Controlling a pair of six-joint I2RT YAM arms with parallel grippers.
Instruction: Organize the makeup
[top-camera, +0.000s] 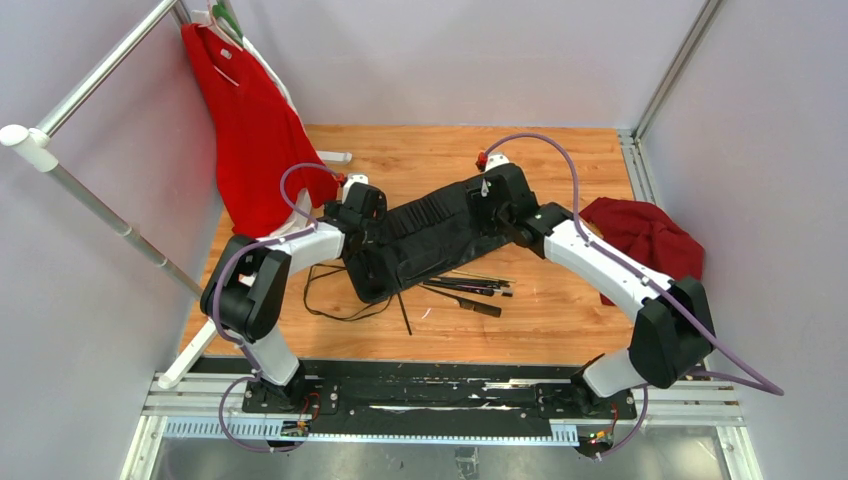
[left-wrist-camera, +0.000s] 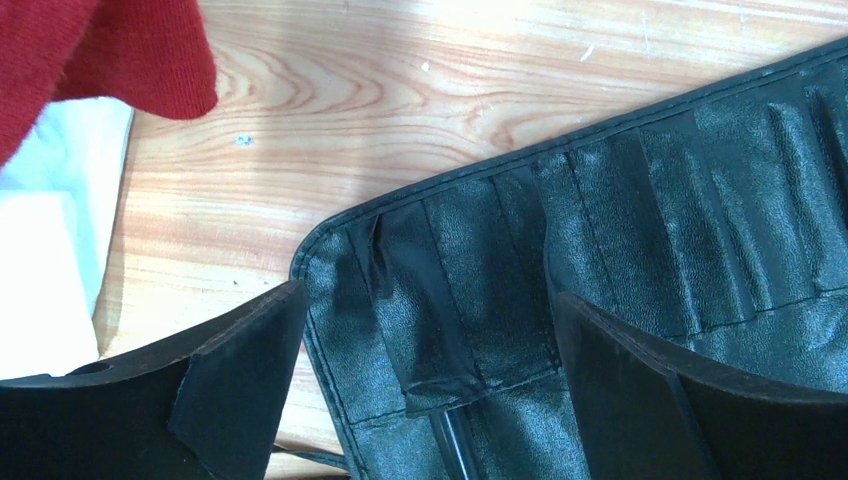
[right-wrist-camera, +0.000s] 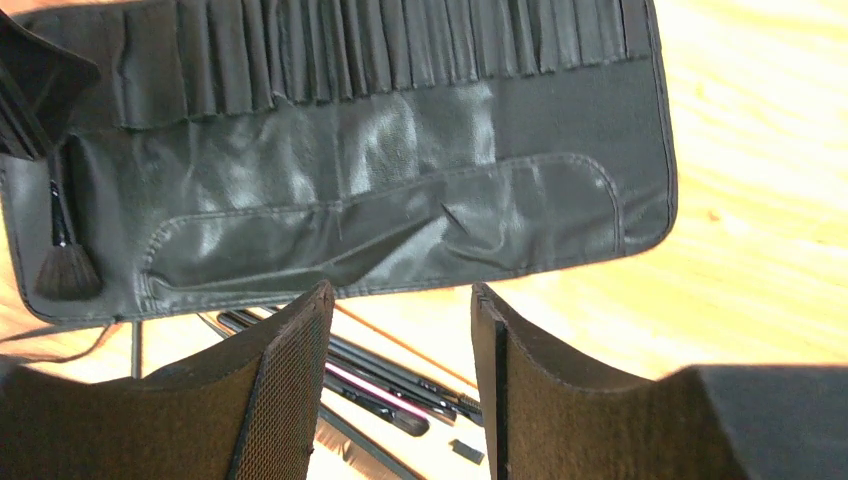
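A black brush roll (top-camera: 430, 235) lies unrolled across the table, its row of narrow pockets along the far edge. At its left end, the handle of a brush runs into a pocket; the fluffy brush head (right-wrist-camera: 68, 272) rests on the roll in the right wrist view. Over that end, my left gripper is open, its fingers apart and nothing gripped between them. My right gripper is open and empty above the roll's right part. Several loose brushes (top-camera: 470, 286) and a dark comb (top-camera: 480, 307) lie in front of the roll.
A red garment (top-camera: 255, 130) hangs from a rack (top-camera: 105, 75) at left, close to my left arm. Crumpled dark red cloth (top-camera: 645, 240) lies at the right, near my right arm. Thin ties (top-camera: 335, 315) loop at the front left. Bare wood shows at the front right.
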